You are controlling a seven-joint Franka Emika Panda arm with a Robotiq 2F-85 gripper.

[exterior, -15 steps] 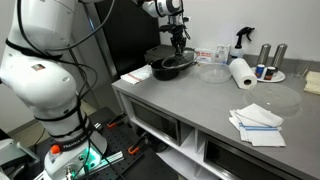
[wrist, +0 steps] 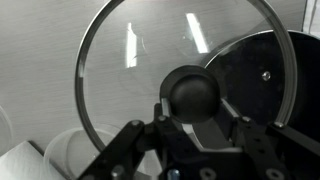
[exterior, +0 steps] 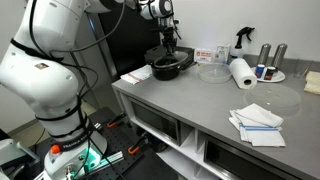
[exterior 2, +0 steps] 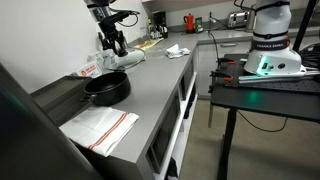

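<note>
A clear glass lid (wrist: 130, 95) with a metal rim fills much of the wrist view. Its round black knob (wrist: 192, 90) is between the fingers of my gripper, which is shut on it. Below and partly beside the lid, the black pot (wrist: 262, 75) shows at the right of the wrist view, so the lid overlaps only part of its opening. In exterior view 1 the gripper (exterior: 168, 46) hangs above the pot (exterior: 172, 70) at the counter's far end. Exterior view 2 shows the pot (exterior 2: 104, 91) on the counter with the gripper (exterior 2: 121, 50) above and behind it.
A folded white towel (exterior: 137, 75) lies left of the pot. Clear bowls (exterior: 215, 73), a paper roll (exterior: 242, 73) and canisters stand along the back. More white cloths (exterior: 258, 124) lie nearer on the right. The middle of the counter is clear.
In exterior view 1 my gripper has moved slightly left with the lid. The pot and the other counter objects look unmoved.
</note>
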